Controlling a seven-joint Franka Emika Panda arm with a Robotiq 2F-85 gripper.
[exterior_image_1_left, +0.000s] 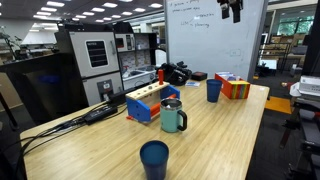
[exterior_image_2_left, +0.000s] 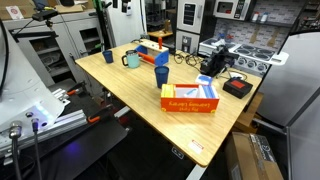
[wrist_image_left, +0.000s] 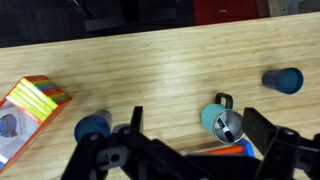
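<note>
High above the table, my gripper (exterior_image_1_left: 231, 12) hangs near the whiteboard. Its fingers stand apart in the wrist view, the gripper open with nothing between its fingers. Below it on the wood lie a teal mug (wrist_image_left: 212, 118) with a dark handle and two dark blue cups. One blue cup (exterior_image_1_left: 154, 160) stands at the near end in exterior view 1. The other blue cup (exterior_image_1_left: 214, 92) is beside the red and yellow box (exterior_image_1_left: 236, 90). The mug (exterior_image_1_left: 170, 117) stands upright between the two cups.
A blue, wood and red rack (exterior_image_1_left: 150, 101) stands close behind the mug. Cables and a black power strip (exterior_image_1_left: 102, 113) run along the back edge. A toy kitchen (exterior_image_2_left: 240, 55) borders the table (exterior_image_2_left: 135, 95). Much of the tabletop's front side is bare.
</note>
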